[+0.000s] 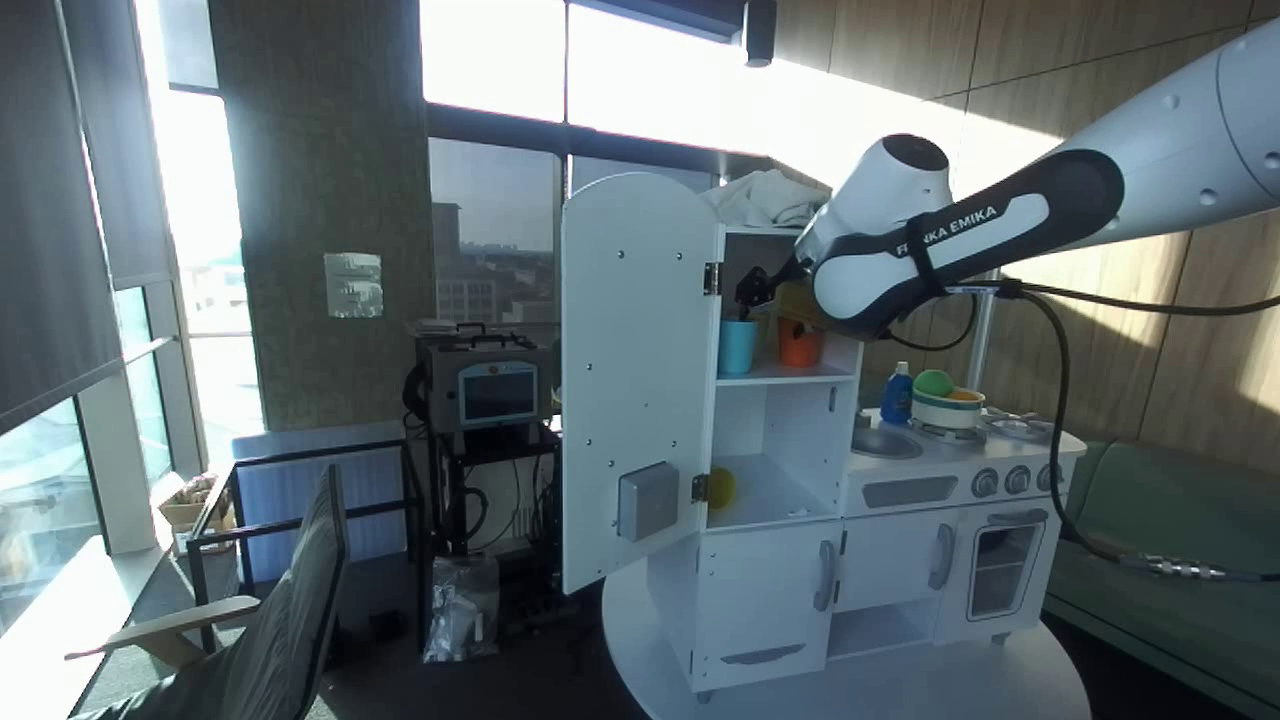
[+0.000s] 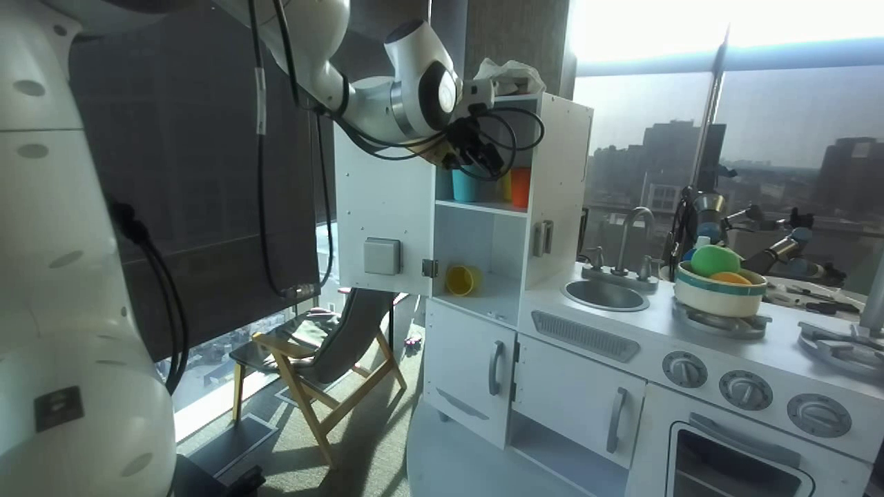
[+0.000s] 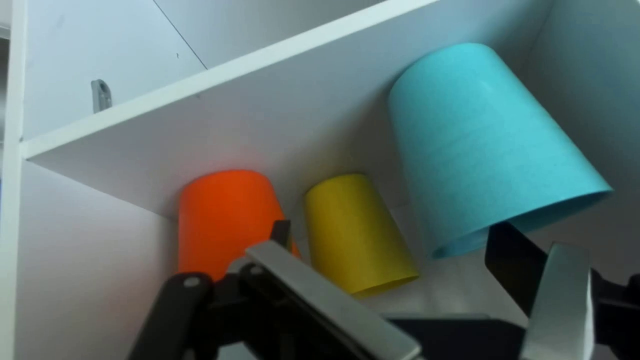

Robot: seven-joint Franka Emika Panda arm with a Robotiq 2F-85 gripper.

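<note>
Three cups stand upright on the upper shelf of the white cabinet. In the wrist view the turquoise cup (image 3: 480,138) is at right, the yellow cup (image 3: 357,234) in the middle and the orange cup (image 3: 225,219) at left. My gripper is open with its fingers wide apart. One black fingertip (image 3: 507,249) overlaps the turquoise cup's rim; whether they touch I cannot tell. The other finger lies in front of the orange cup. From outside, the turquoise cup (image 1: 737,346) and orange cup (image 1: 799,344) show just below the gripper.
The cabinet door (image 1: 636,384) hangs wide open at left. Below, a second yellow cup (image 2: 462,281) lies on its side on the lower shelf (image 2: 493,302). White cloth (image 1: 768,198) rests on the cabinet top. A pot (image 2: 719,288) stands on the stove at right.
</note>
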